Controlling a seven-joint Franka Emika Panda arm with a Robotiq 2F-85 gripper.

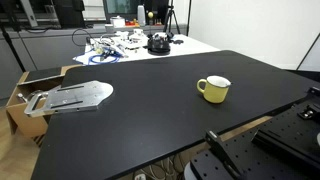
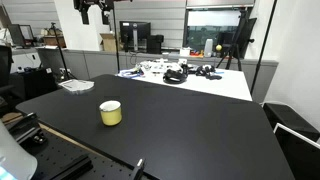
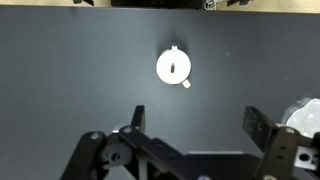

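A yellow mug (image 1: pixel 213 90) with a pale inside stands upright on the dark table, near the robot's side; exterior view 2 also shows the mug (image 2: pixel 110 113). From above, the wrist view shows the mug (image 3: pixel 173 68) with its handle toward the lower right and a small dark mark or item inside. My gripper is open, high over the table, its fingers (image 3: pixel 137 119) wide apart with nothing between them. The mug lies ahead of the fingertips, well clear of them. A flat whitish piece (image 1: pixel 80 97) rests at the table's far side.
An open brown box (image 1: pixel 32 105) stands beyond the table's left edge. Cables and equipment (image 1: pixel 122 40) clutter the white table behind. Black hardware (image 1: pixel 270 150) fills the near right corner. Most of the tabletop (image 2: pixel 190 115) is bare.
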